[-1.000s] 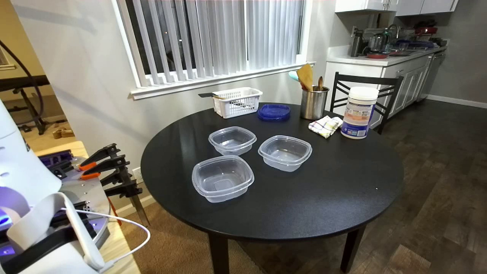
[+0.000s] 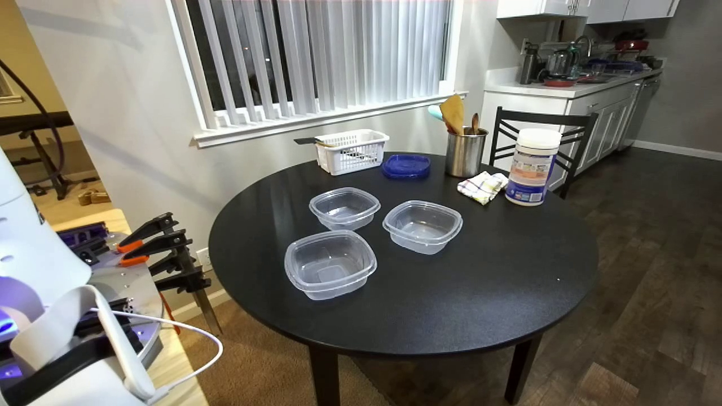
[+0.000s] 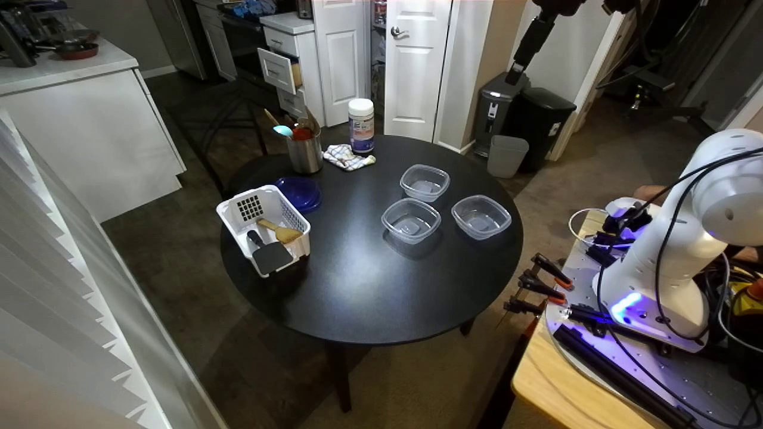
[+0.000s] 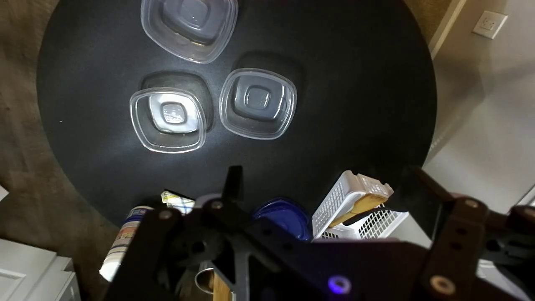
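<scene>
Three clear plastic containers stand uncovered and look empty on the round black table [image 2: 467,298]: the near one [image 2: 330,265], the one at the back [image 2: 345,208] and the one to the right [image 2: 423,226]. All three show in the wrist view too, where one container [image 4: 258,103] is nearest the middle. My gripper is open, its dark fingers far apart and nothing held between them. It hangs high above the table, clear of every object. Blue lids [image 2: 406,166] lie at the table's back, beside the white basket.
A white basket [image 3: 297,214] holds a black spatula [image 3: 272,257] and a wooden utensil [image 3: 280,230]. Along the far side are a steel utensil holder [image 2: 465,153], a checked cloth [image 2: 482,186] and a wipes tub [image 2: 532,168]. The table's front right is bare.
</scene>
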